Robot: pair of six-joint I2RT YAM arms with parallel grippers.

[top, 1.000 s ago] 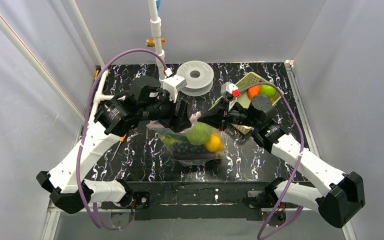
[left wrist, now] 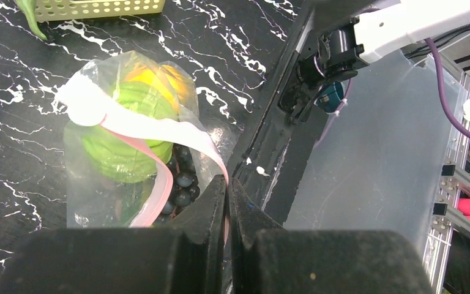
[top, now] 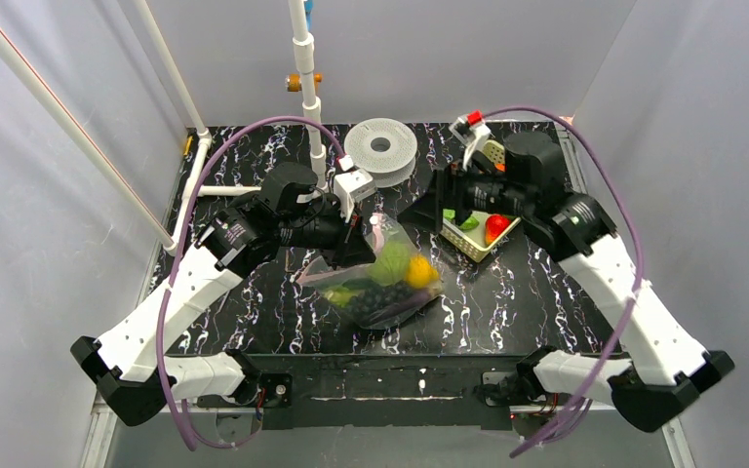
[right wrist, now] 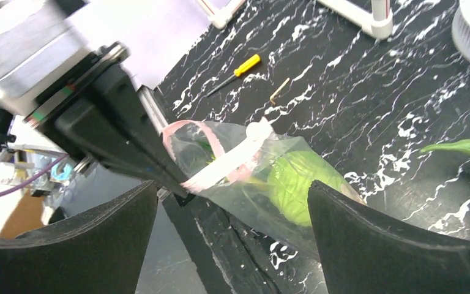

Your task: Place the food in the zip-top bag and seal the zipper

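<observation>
The clear zip top bag (top: 371,292) lies on the black marbled table, holding a cabbage (left wrist: 128,153), dark grapes (left wrist: 182,197), yellow food (top: 421,271) and other greens. My left gripper is shut on the pink-and-white zipper strip (left wrist: 177,136) at the bag's mouth, which runs loose up to the white slider (left wrist: 85,113). My right gripper (top: 410,216) stands open above and to the right of the bag, with nothing between its fingers.
A basket (top: 478,244) with red, green and other produce stands at the back right. A white spool (top: 400,146) and white pipes are at the back. A screwdriver (right wrist: 246,66) lies on the table's left.
My right gripper has risen and moved back and rightward, away from the bag, now open. My left gripper has moved slightly right and has closed on the bag's edge.
</observation>
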